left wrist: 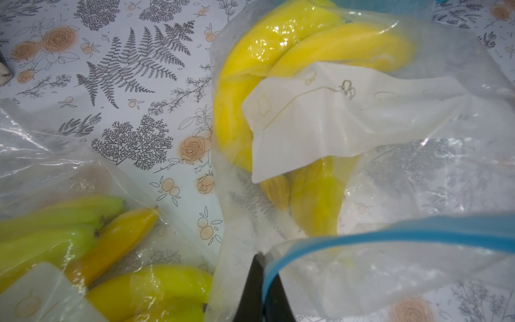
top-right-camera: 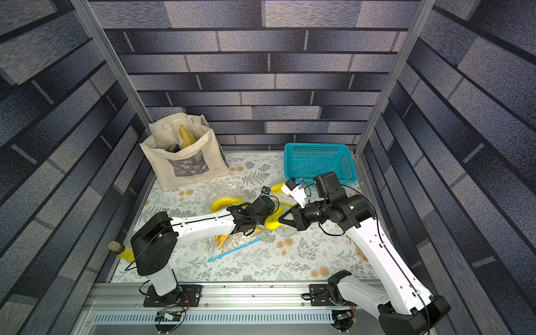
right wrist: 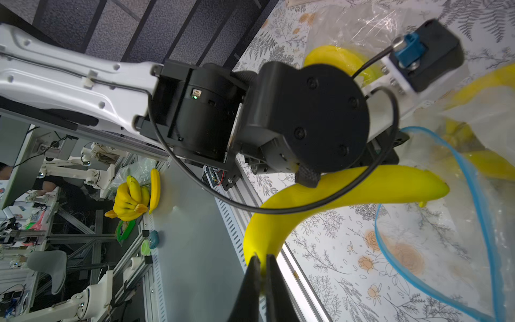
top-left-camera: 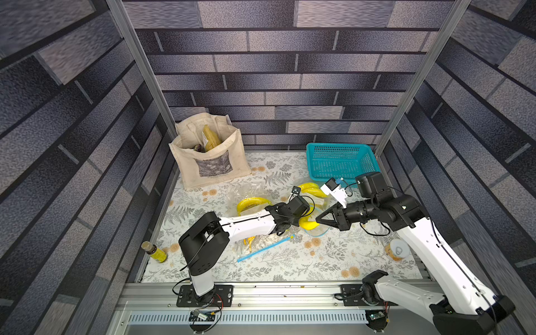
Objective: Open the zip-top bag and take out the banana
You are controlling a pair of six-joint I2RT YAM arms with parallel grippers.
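A clear zip-top bag (left wrist: 230,214) with a blue zip edge (left wrist: 375,236) lies with its mouth spread, more yellow bananas (left wrist: 279,37) and a white label inside. My left gripper is shut on the near end of that blue edge. My right gripper is shut on one end of a single curved banana (right wrist: 354,187). In the right wrist view this banana hangs above the table, clear of the plastic, its far tip near the open bag mouth (right wrist: 466,171). From the top views, the left arm partly hides the bag.
A second clear bag with bananas (left wrist: 102,230) lies to the left. A teal basket (top-left-camera: 341,162) stands at the back right and a canvas tote (top-left-camera: 209,150) at the back left. A blue strip (top-left-camera: 265,248) lies in front. The front right table is mostly free.
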